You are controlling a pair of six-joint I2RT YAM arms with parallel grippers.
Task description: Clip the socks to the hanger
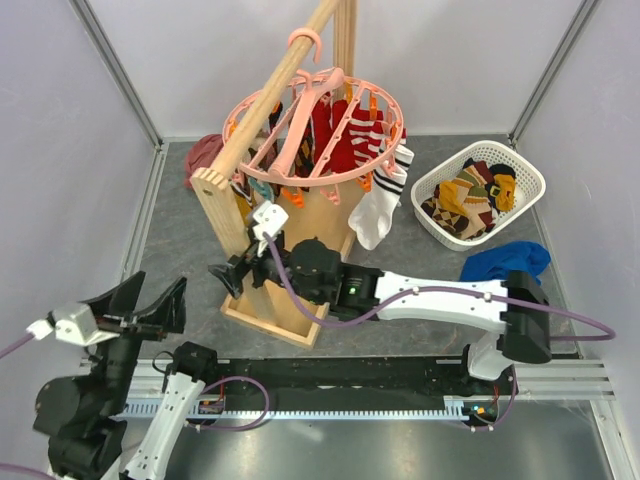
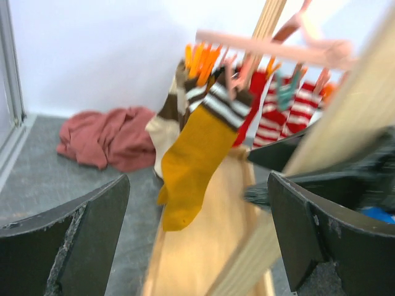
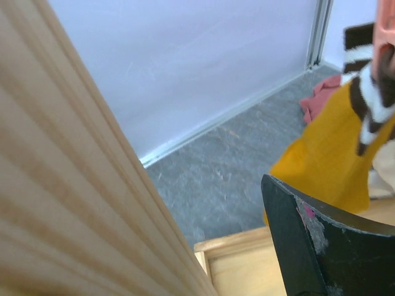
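Note:
The pink round hanger (image 1: 393, 100) hangs from the wooden stand, with several socks clipped round it. A mustard sock with brown and white stripes hangs from it, filling much of the right wrist view's right side. White socks (image 1: 374, 212) with black stripes hang on the hanger's right, and red-and-white striped ones (image 1: 365, 135) at its back. My right gripper (image 1: 226, 281) is open at the stand's front post (image 1: 222, 215), which stands between its fingers. My left gripper (image 1: 152, 298) is open and empty at the front left.
A white basket (image 1: 532, 182) holding more patterned socks stands at the right. Near it lies a blue cloth (image 1: 505, 262). A dusty-red cloth (image 1: 204, 160) is at the back left. The stand's wooden base (image 1: 300, 338) occupies the middle; grey floor is clear to its left.

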